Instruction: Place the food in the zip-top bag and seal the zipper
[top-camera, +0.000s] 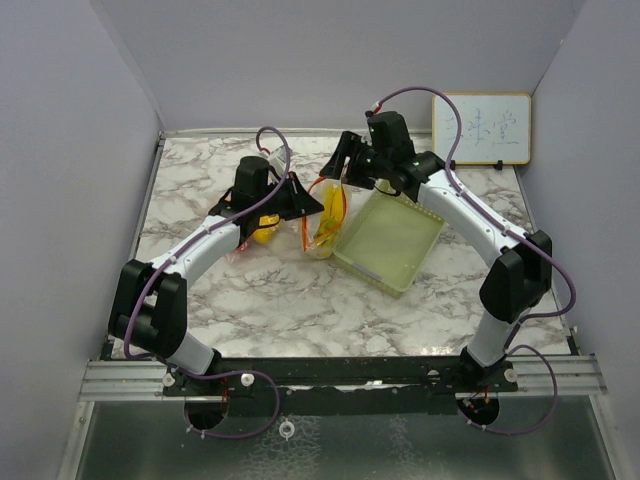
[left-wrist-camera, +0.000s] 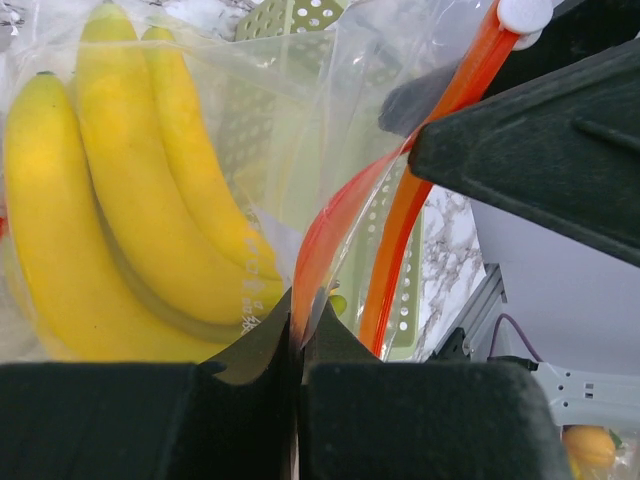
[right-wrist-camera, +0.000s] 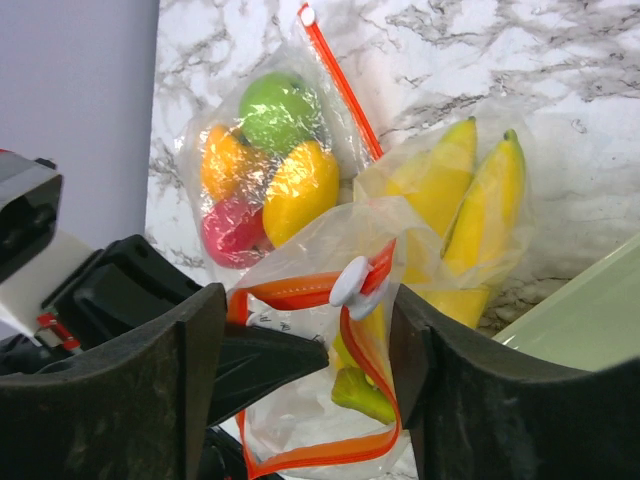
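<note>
The clear zip bag (top-camera: 333, 218) stands between my grippers, its orange zipper rim (left-wrist-camera: 376, 300) parted into a loop. Yellow bananas (left-wrist-camera: 150, 220) lie inside it. My left gripper is shut on the bag's rim, where the orange strip runs down between its fingers. My right gripper is part open around a corner of the rim, and the white slider (right-wrist-camera: 350, 282) shows between its fingers. One dark right finger (left-wrist-camera: 540, 150) touches or nearly touches the orange strip. Whether the other finger touches the plastic I cannot tell.
A sealed-looking bag of mixed fruit (right-wrist-camera: 265, 165) lies on the marble table at the left. A pale green basket (top-camera: 392, 240), with its flat floor bare, stands right of the zip bag. The whiteboard (top-camera: 481, 127) leans at the back right. The front of the table is clear.
</note>
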